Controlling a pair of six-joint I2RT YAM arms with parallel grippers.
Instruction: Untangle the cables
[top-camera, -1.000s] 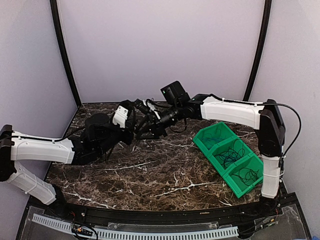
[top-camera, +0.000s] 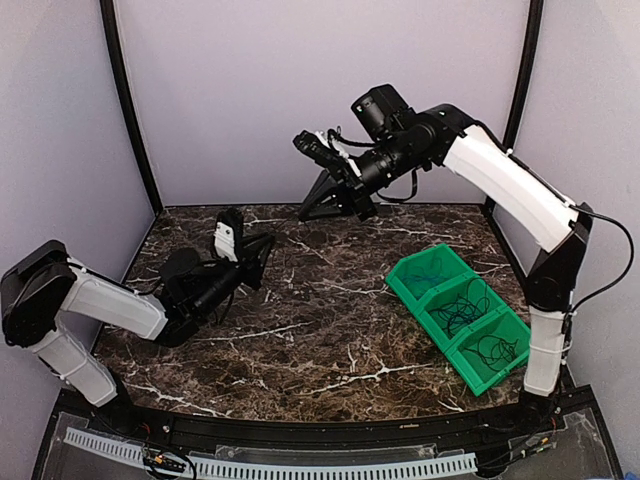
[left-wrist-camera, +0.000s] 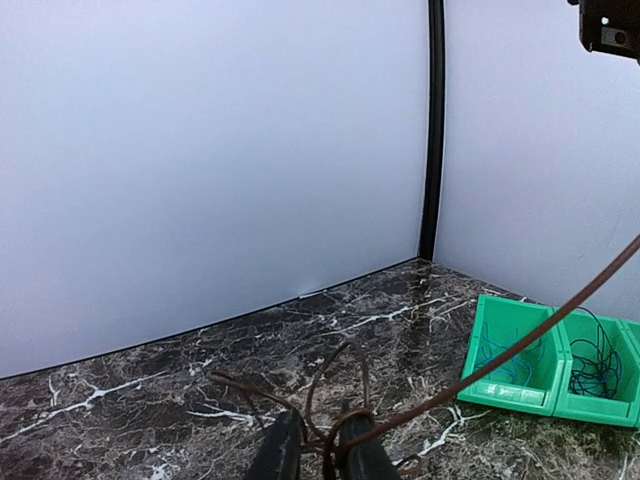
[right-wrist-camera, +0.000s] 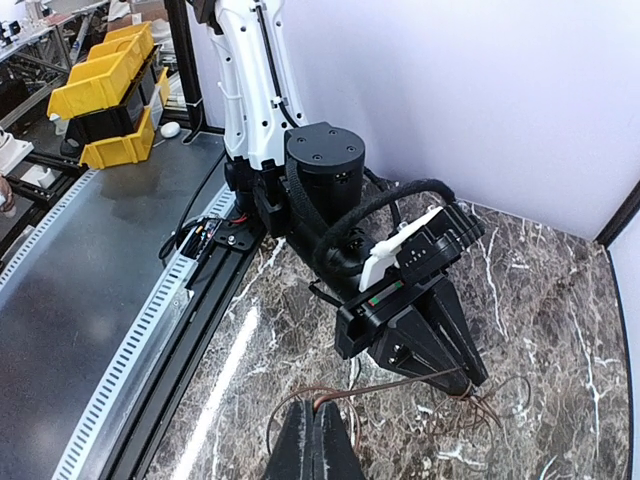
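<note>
A thin brown cable slants from my left gripper towards the upper right in the left wrist view. Its loops gather around the left fingertips, whose fingers stand slightly apart with cable between them. In the right wrist view my right gripper is shut on the brown cable, which stretches straight across to the left gripper. More brown strands hang by the left fingertips. Seen from above, the right gripper is up and right of the left gripper; the cable is hard to make out there.
On the table's right stands a green three-compartment bin, with blue cable in the far compartment and dark cables in the others. The marble table is clear in its middle and front.
My right gripper has moved away from the left one, up and to the right in the top view. The left arm has shifted slightly, and the gap between the grippers has widened.
</note>
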